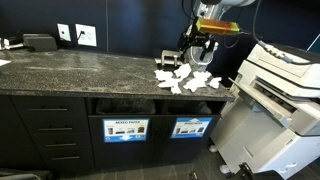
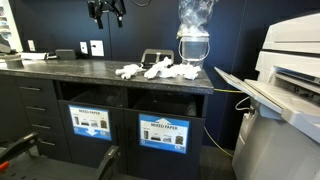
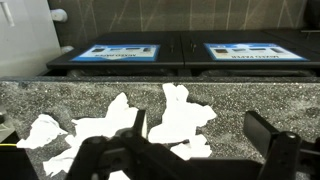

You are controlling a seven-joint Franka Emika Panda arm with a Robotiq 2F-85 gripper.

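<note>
Several crumpled white papers [image 1: 196, 82] lie spread on the dark speckled counter [image 1: 90, 78], toward its right end. From the wrist view, a large piece of paper [image 3: 180, 117] sits between and beyond the fingers, with more paper [image 3: 42, 131] to the left. My gripper [image 2: 109, 18] hangs high above the counter, well clear of the papers. It is open, its fingers [image 3: 251, 121] wide apart with nothing held. Below the counter are two bin openings with blue-and-white labels [image 2: 163, 132], the right one reading mixed paper. What lies inside the bins is hidden.
A white bucket with a clear plastic bag [image 2: 194, 45] stands at the counter's back right, near a dark metallic object [image 2: 152, 57]. To the right is a large white printer [image 1: 275, 95] with protruding trays. The counter's left half is mostly clear.
</note>
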